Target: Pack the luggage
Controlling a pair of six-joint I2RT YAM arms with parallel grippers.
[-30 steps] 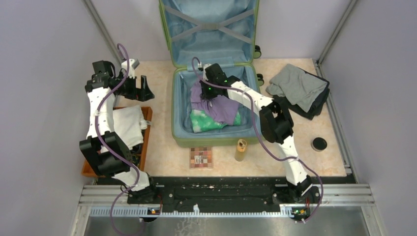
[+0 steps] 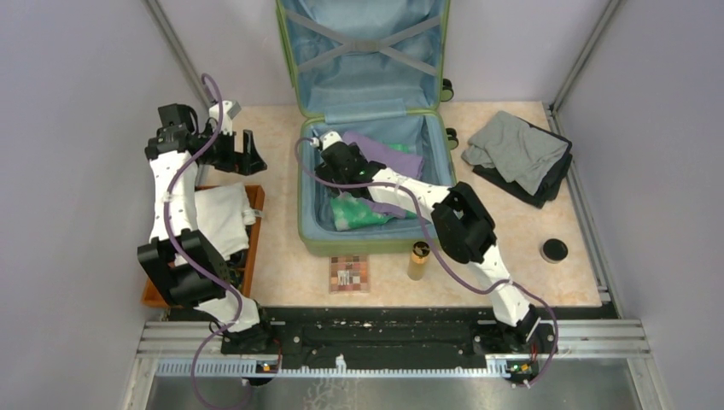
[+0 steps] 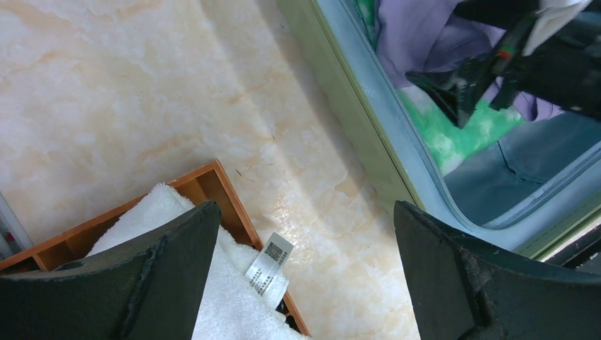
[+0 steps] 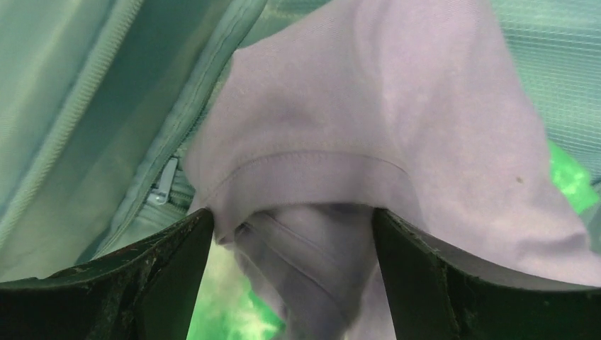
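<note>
An open suitcase [image 2: 367,243] holds a purple garment [image 4: 375,85] over green-and-white tie-dye fabric [image 2: 350,213]. My right gripper is down in the suitcase's left part, open, its fingers at a fold of the purple garment. My left gripper [image 2: 243,155] stands open and empty above the table, left of the suitcase, near a wooden box [image 2: 256,196] with white towels [image 3: 149,219].
Grey and black folded clothes [image 2: 516,149] and a black round tin [image 2: 554,250] lie on the right. A palette [image 2: 348,273] and a gold-topped bottle [image 2: 417,265] stand in front of the suitcase.
My right gripper has moved left and toward the front within the suitcase. The purple garment now spreads farther toward the back right. The left arm is nearly still.
</note>
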